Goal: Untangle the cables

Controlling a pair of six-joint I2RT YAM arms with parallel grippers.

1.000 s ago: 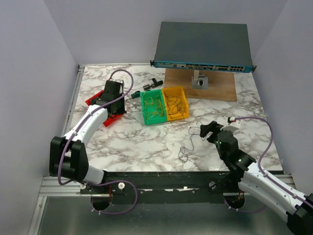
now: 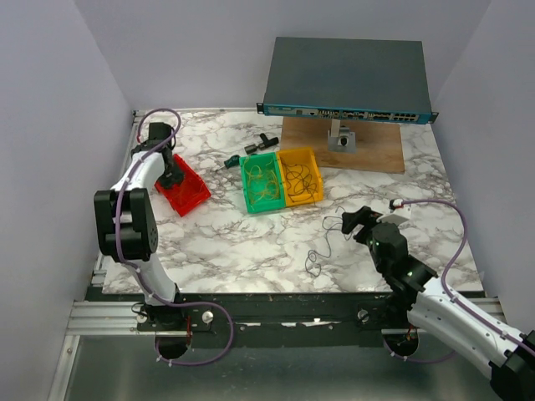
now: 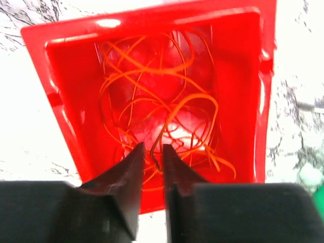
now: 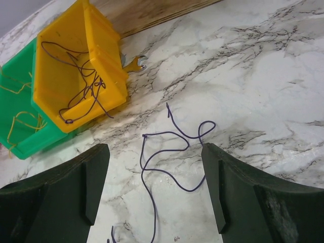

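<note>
Over the red bin point(image 2: 192, 196) at the far left is my left gripper. Its fingers are partly apart, with a narrow gap. In the left wrist view, tangled orange cables point(image 3: 161, 71) lie in the bin, and a strand shows in the gap; no grip on it is visible. My right gripper is partly open above the table, nothing between its fingers. Below it a loose dark cable point(image 4: 154, 205) lies in bends on the marble. Another dark cable point(image 4: 94, 87) sits in the yellow bin point(image 4: 114, 91), one end hanging over the rim.
A green bin point(image 2: 251, 200) with yellow cable adjoins the yellow one. Tools, including a black one point(image 2: 267, 142), lie behind them. A large rack device point(image 2: 344, 79) stands over a wooden board point(image 2: 380, 150) at the back. The front-left table is clear.
My left arm has swung leftward, from the red bin's right side to over its left part, uncovering more of the bin. The right arm and loose dark cable look unmoved.
</note>
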